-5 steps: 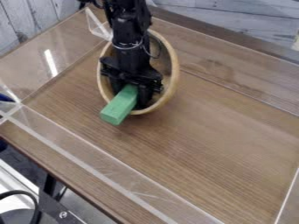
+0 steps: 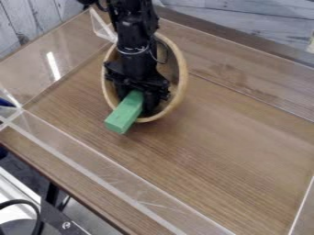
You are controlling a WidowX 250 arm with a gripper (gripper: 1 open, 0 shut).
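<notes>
My black gripper point(image 2: 142, 87) reaches down from the top of the camera view into a round, light-rimmed bowl or basket point(image 2: 175, 69). It is shut on a green block point(image 2: 123, 116), which sticks out toward the front left, over the near side of the rim. The fingertips are dark and hard to make out against the inside of the bowl.
The wooden table point(image 2: 215, 156) has wide free room to the right and in front. Clear plastic strips run along its left and near edges. A small blue object point(image 2: 6, 111) is at the left edge, with a dark cable at the lower left.
The arm, green block and bowl have shifted very slightly. The grip on the block looks the same.
</notes>
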